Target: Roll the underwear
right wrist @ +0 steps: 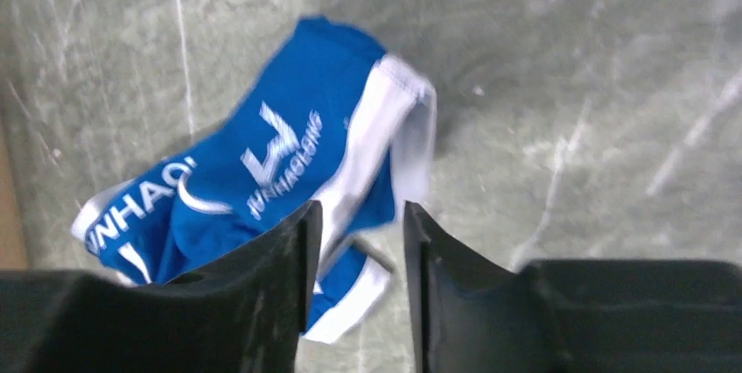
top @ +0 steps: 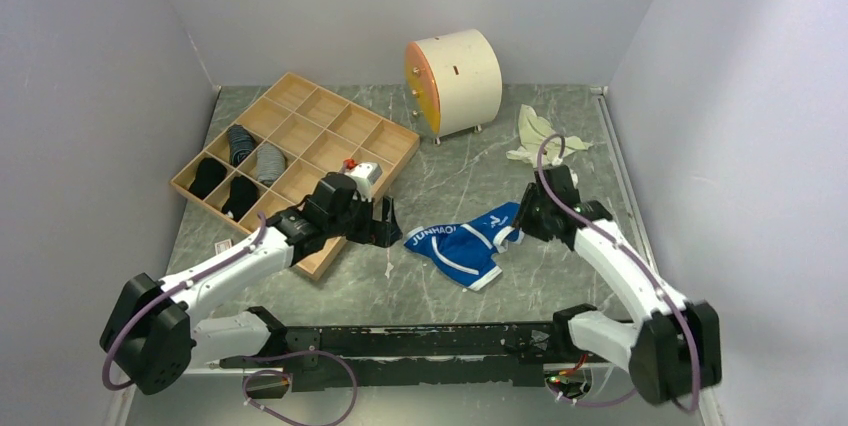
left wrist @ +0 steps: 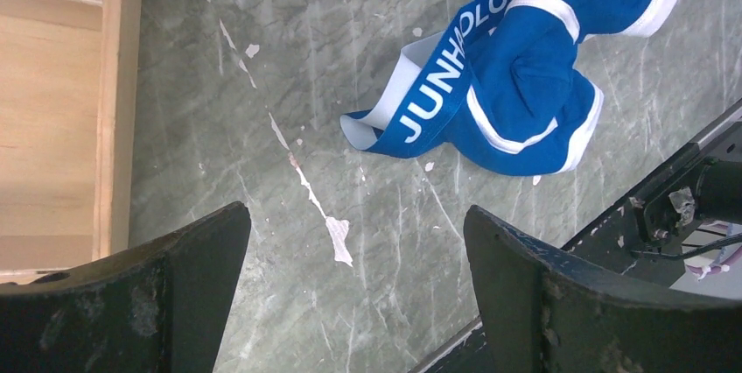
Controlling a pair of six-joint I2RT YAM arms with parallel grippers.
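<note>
The blue underwear (top: 455, 246) with white trim lies loosely crumpled on the grey table. Its lettered waistband (left wrist: 431, 93) stands partly folded open at one end in the left wrist view. My left gripper (top: 386, 223) hangs open to the left of the garment, empty. At the garment's right end is my right gripper, its fingers partly open. A white leg hem (right wrist: 372, 119) shows just beyond its fingertips, and I see no cloth pinched between them. The right wrist view is blurred.
A wooden divided box (top: 320, 151) with several rolled items sits at the left. A white round cabinet (top: 458, 81) stands at the back, and a pale green cloth (top: 540, 133) lies at the back right.
</note>
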